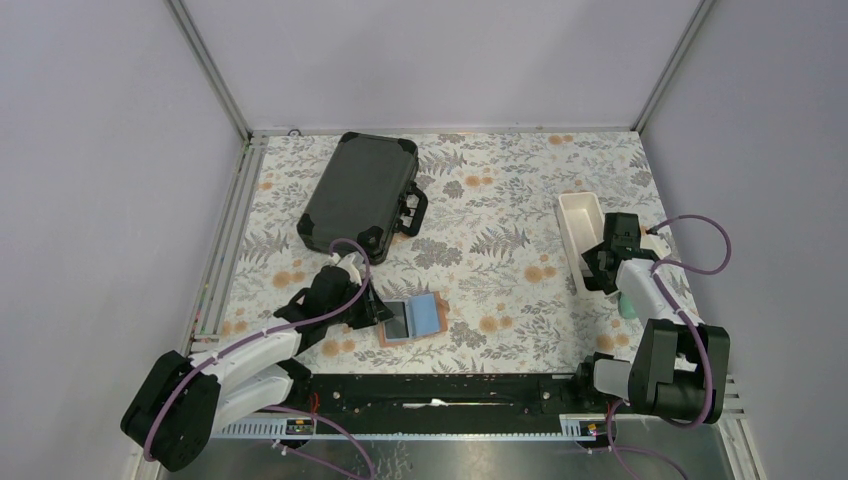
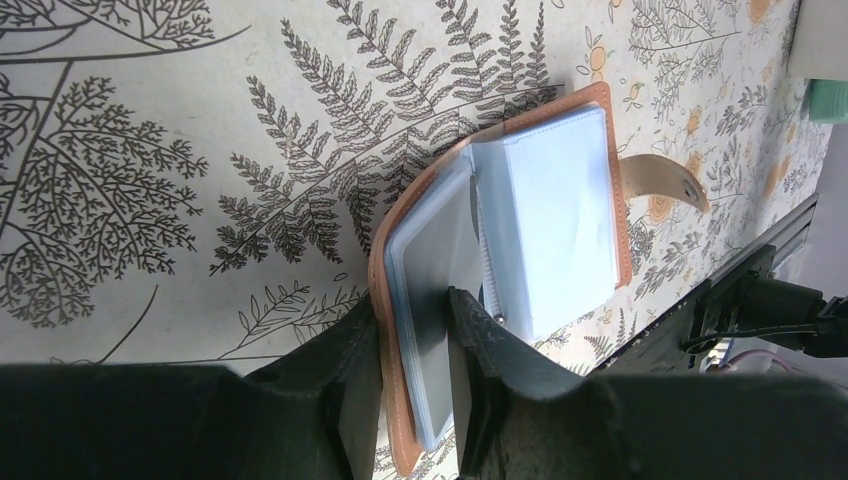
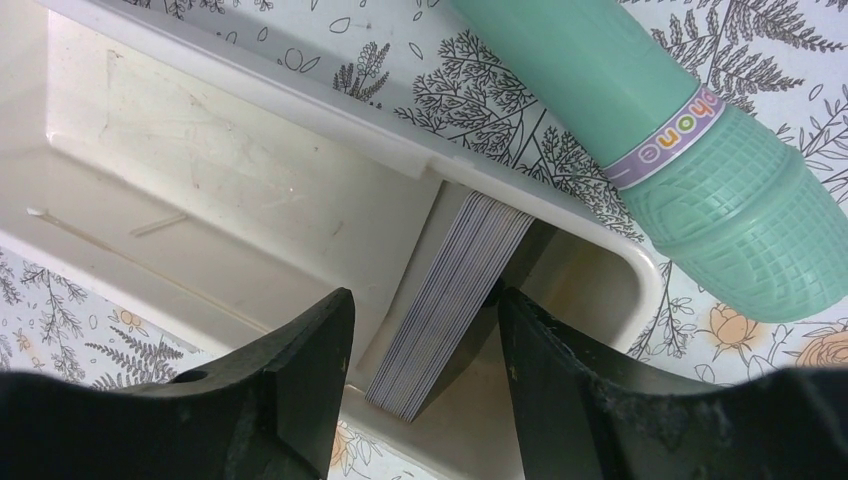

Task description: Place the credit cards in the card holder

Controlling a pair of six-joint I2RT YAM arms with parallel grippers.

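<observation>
The card holder [image 2: 555, 210] lies open on the table at bottom centre, with a tan edge and pale blue sleeves. My left gripper is at its near end, fingers close around the edge; whether it grips is unclear. A white plastic bin [image 3: 230, 200] at the right holds a stack of cards [image 3: 450, 300], leaning crosswise with striped edges showing. My right gripper is over the bin, fingers apart on either side of the stack, part open.
A green bottle [image 3: 700, 190] lies beside the bin. A dark case [image 1: 355, 190] lies at the back left. The middle of the table is clear.
</observation>
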